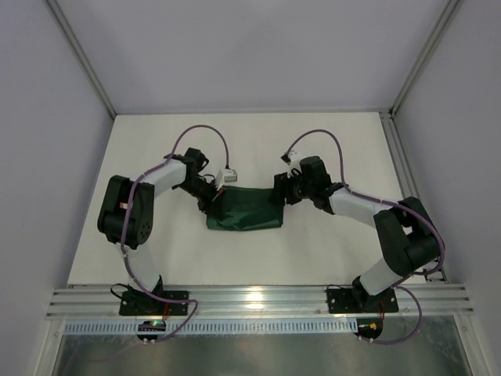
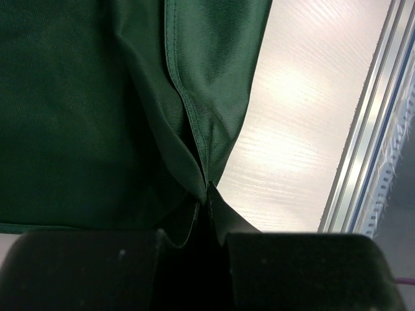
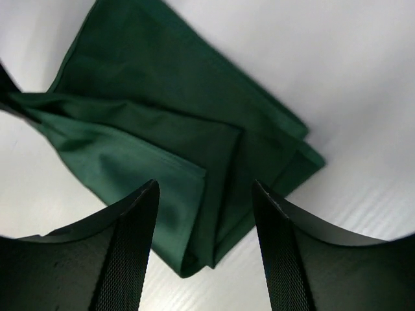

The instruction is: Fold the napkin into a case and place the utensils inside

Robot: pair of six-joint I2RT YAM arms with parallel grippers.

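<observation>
The dark green napkin [image 1: 246,209] lies folded in layers on the white table, roughly level in the top view. My left gripper is at its left end, shut on a gathered edge of the cloth. My right gripper stands open over the right end of the napkin, with layered folds and corners beneath it and nothing seen held between its fingers. No utensils are visible in these frames.
The white tabletop [image 1: 250,149] is clear behind and in front of the napkin. A metal rail [image 1: 250,294] runs along the front edge, with walls on the sides and back.
</observation>
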